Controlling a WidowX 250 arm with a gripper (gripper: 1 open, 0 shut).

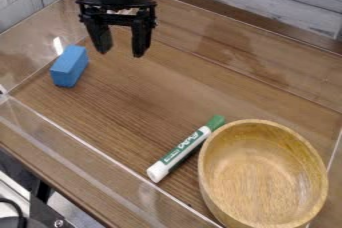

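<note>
My black gripper [118, 34] hangs over the back left of the wooden table, its two fingers apart, with nothing seen between them. A blue block [70, 66] lies on the table below and to the left of it. A white and green marker [183, 150] lies diagonally near the front, left of a round light wooden bowl.
The middle and back right of the wooden table [214, 72] are clear. A white plank wall runs along the back right. Cables show past the table's front left edge.
</note>
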